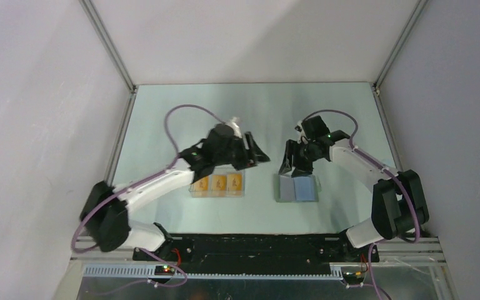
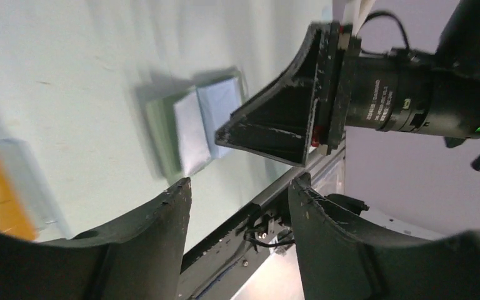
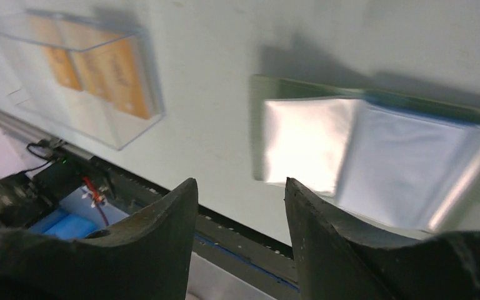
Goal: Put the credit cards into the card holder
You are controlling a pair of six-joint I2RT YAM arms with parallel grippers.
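The card holder [image 1: 280, 199] lies open on the right side of the table, green-edged with one pale panel and one blue panel. In the right wrist view the holder [image 3: 258, 128] is slightly blurred, with its pale panel [image 3: 309, 144] left of the blue panel [image 3: 406, 162]. Orange cards [image 1: 219, 182] lie in a clear box at left. My left gripper [image 1: 259, 159] is in the air between box and holder, its fingers apart and empty in the left wrist view. Over the holder's far edge hovers my right gripper [image 1: 289, 173], open with nothing between its fingers.
The clear box [image 3: 120, 140] has compartments with transparent walls. Bare table [image 1: 250, 100] spreads behind both arms, and the strip in front of box and holder is free. A dark rail [image 1: 250, 253] runs along the front edge.
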